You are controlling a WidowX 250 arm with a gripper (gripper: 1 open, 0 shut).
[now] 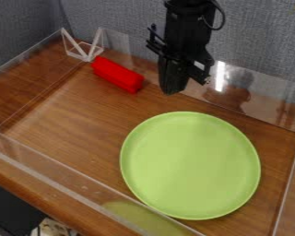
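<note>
The black gripper (175, 72) hangs over the back of the wooden table, a little right of a long red block. Its fingers point down; whether they are open or shut is hard to tell against the dark body. A large green plate (190, 164) fills the front right of the table.
A clear corner bracket stands at the back left. A clear barrier runs along the back and front edges. The left and middle of the wooden table (64, 115) are clear.
</note>
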